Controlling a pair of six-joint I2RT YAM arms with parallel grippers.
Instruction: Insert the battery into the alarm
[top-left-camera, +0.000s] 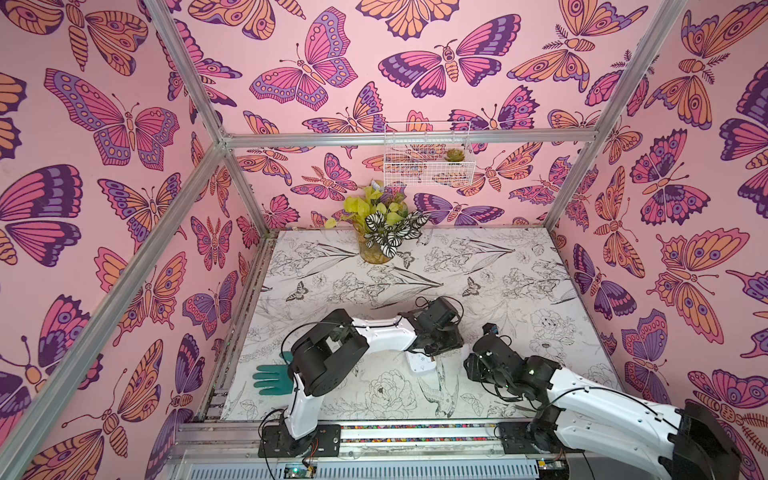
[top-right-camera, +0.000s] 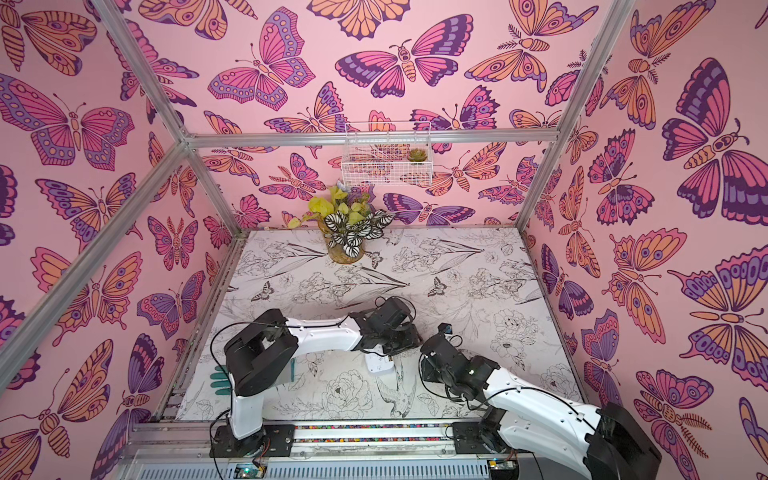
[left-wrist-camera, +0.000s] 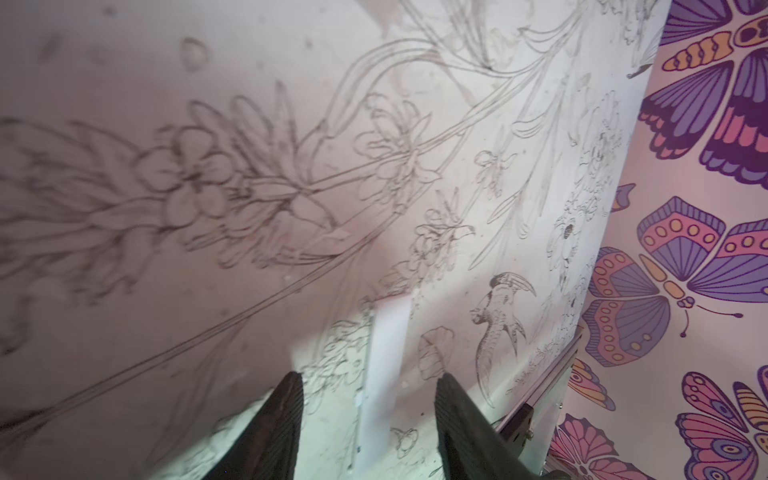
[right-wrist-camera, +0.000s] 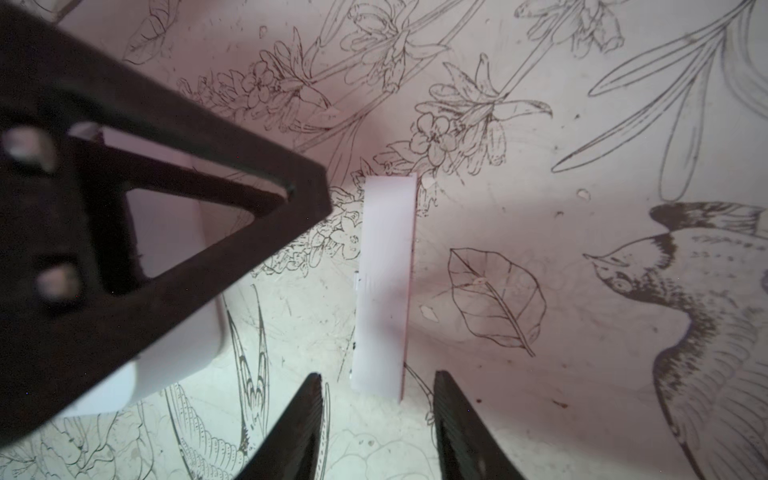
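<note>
A white boxy device, likely the alarm, sits at the middle front, partly under my left gripper. In the right wrist view it shows at left, behind a black gripper frame. A slim white rectangular piece lies flat on the table; I cannot tell whether it is a cover. My right gripper is just beside that piece's near end, part open, with nothing between its fingertips. My left gripper is open, pointing toward the same piece. I cannot make out a battery.
A potted plant stands at the back of the table. A teal glove lies at front left. A wire basket hangs on the back wall. The table behind both arms is clear except for the potted plant.
</note>
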